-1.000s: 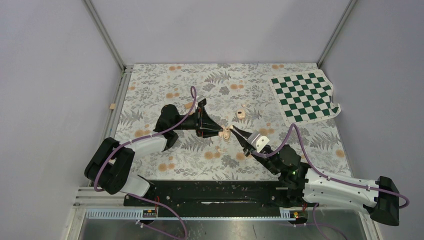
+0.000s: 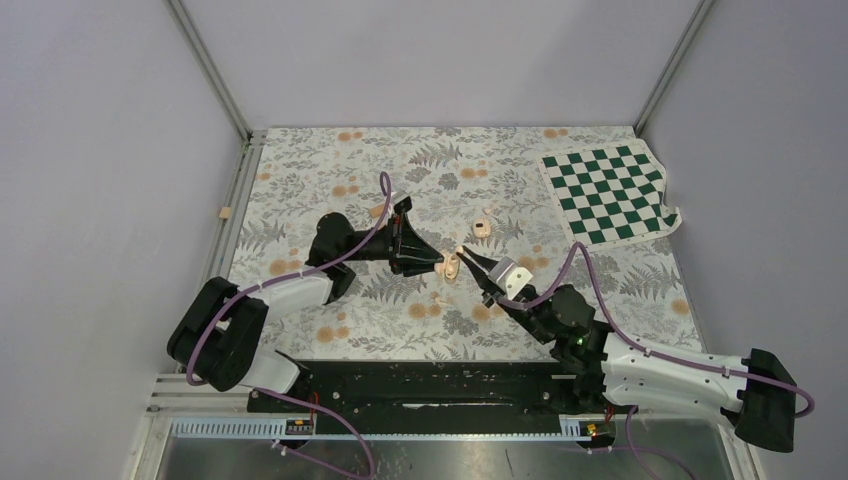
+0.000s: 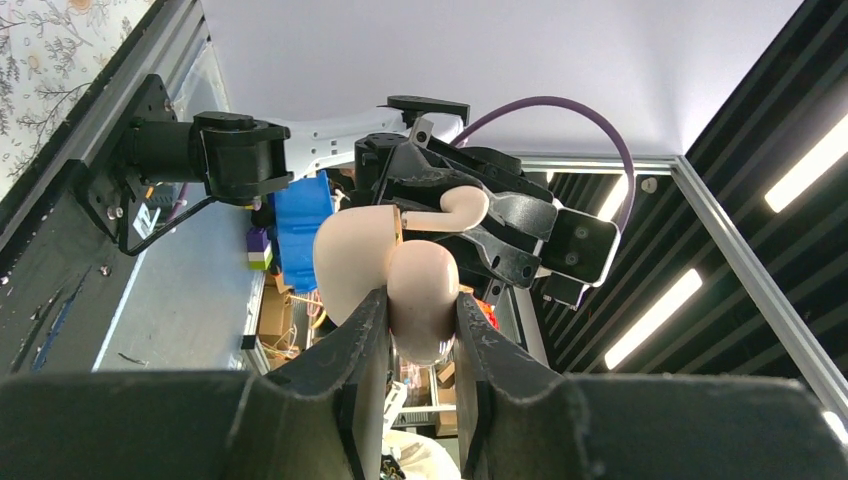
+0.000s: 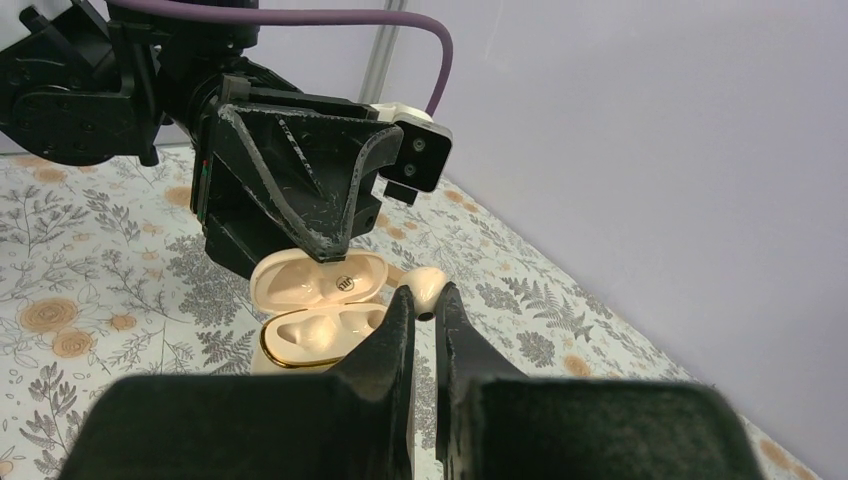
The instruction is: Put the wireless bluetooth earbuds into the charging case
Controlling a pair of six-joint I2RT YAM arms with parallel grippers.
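The cream charging case (image 4: 320, 333) is open, its lid (image 4: 312, 280) held up and its wells empty in the right wrist view. My left gripper has its fingers against both sides of the lid, shut on it, and holds the case above the table. In the top view the case (image 2: 452, 268) is between the two grippers. My right gripper is shut on a cream earbud (image 4: 426, 287), just to the right of the case in that view. The same earbud (image 3: 462, 212) overlaps the case's edge in the left wrist view; contact is unclear.
A small pale object (image 2: 481, 229) rests on the patterned tablecloth (image 2: 300, 170) behind the grippers. A tan block (image 2: 378, 211) lies near the left arm. The green checkered board (image 2: 610, 192) is at the far right. Much of the cloth is bare.
My right gripper has shifted slightly left with the earbud, beside the case. The left arm and the case look almost still.
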